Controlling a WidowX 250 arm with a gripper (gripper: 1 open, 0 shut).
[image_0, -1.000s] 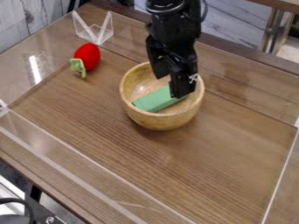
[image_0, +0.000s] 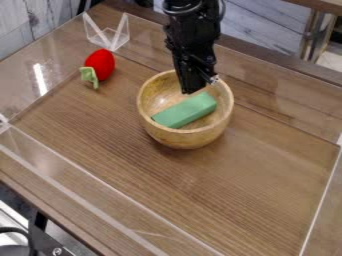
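Observation:
My gripper (image_0: 201, 75) hangs from the top centre, just above the back rim of a wooden bowl (image_0: 158, 105). Its fingers are small and dark, and nothing shows held in them. A green rounded block (image_0: 186, 110) lies inside the bowl, below and apart from the fingertips.
A red object with a green end (image_0: 98, 65) lies on the wooden table (image_0: 160, 200) at the left, near a clear plastic piece at the back. A shelf edge is at top right. The front and right of the table are clear.
My gripper has risen up and back, away from the green block, which is now fully uncovered in the bowl.

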